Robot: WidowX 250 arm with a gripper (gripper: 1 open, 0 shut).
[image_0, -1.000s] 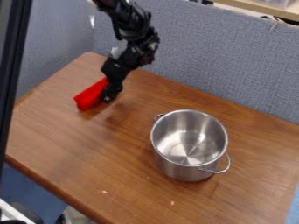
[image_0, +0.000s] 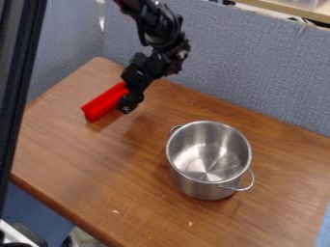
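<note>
A red cylinder-like object [image_0: 102, 104] lies on the wooden table at the back left. My black gripper [image_0: 125, 100] is low at its right end, close against it; whether the fingers are open, or closed around the object, is too dark and small to tell. A steel pot [image_0: 207, 154] with two wire handles stands at the right of the table.
The wooden table [image_0: 123, 183] is otherwise clear in front and to the left of the pot. Grey padded walls [image_0: 252, 72] border the back and left. A dark vertical bar crosses the left edge of the view.
The arm has shifted slightly at the red object's right end, which now shows a little more. The pot has not moved.
</note>
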